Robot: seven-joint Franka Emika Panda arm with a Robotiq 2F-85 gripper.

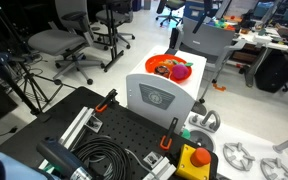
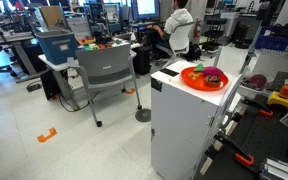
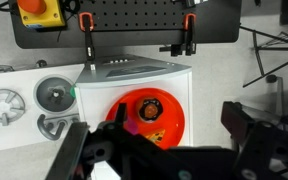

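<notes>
My gripper is open, its dark fingers spread wide above an orange-red plate in the wrist view. Nothing shows held between them. On the plate sit a round brown item, an orange-yellow piece and a pink item partly covered by the left finger. In exterior view 1 the plate rests on a white surface behind a light grey panel, with the magenta item at its near right. Exterior view 2 shows the same plate on top of a white cabinet.
Beside the plate are a small sink with a faucet and stove burners. A yellow box with a red button and a coiled black cable lie near the robot's base. A grey chair stands behind.
</notes>
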